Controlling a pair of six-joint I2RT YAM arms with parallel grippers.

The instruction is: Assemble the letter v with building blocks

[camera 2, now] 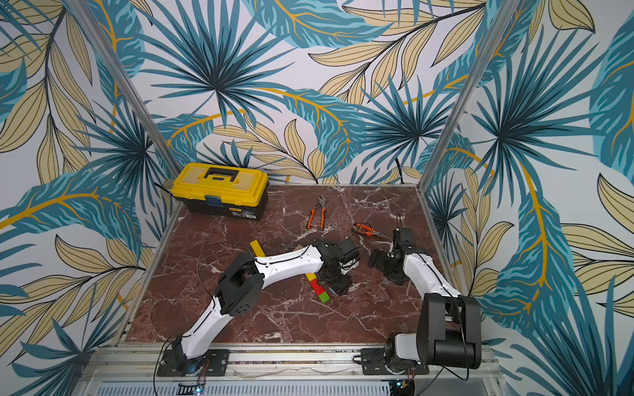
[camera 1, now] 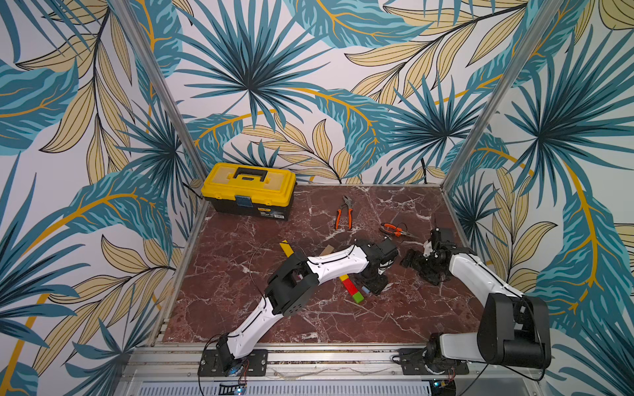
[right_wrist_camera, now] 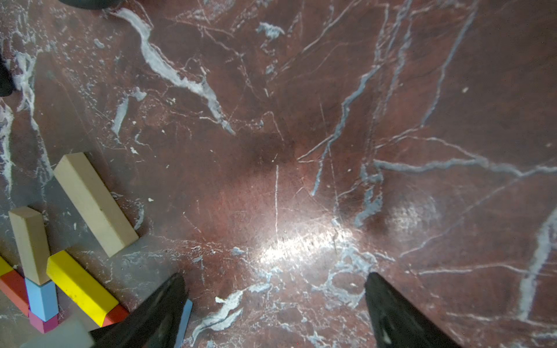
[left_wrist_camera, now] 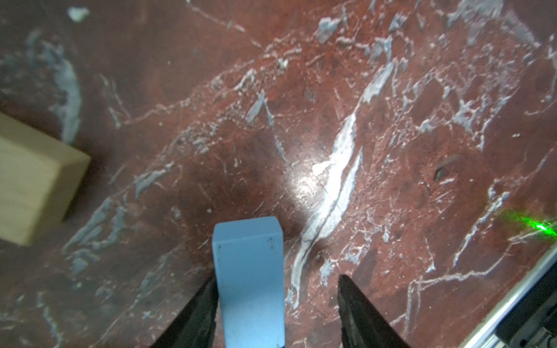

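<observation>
A blue block (left_wrist_camera: pixel 249 284) lies between the parted fingers of my open left gripper, close to one finger (left_wrist_camera: pixel 197 319); whether they touch I cannot tell. In the top left view that gripper sits low over the table beside a row of yellow, red (camera 1: pixel 349 285) and green (camera 1: pixel 358 297) blocks. The left arm covers part of the row, whose yellow end (camera 1: pixel 286 248) shows behind it. My right gripper is open over bare table, nothing between its fingers. Left of it lie wooden blocks (right_wrist_camera: pixel 95 203) and a yellow block (right_wrist_camera: pixel 81 287).
A yellow and black toolbox (camera 1: pixel 249 191) stands at the back left. Orange-handled pliers (camera 1: pixel 344 214) and a second orange-handled tool (camera 1: pixel 395 229) lie towards the back. Another wooden block (left_wrist_camera: pixel 34 179) lies near the left gripper. The front right of the table is clear.
</observation>
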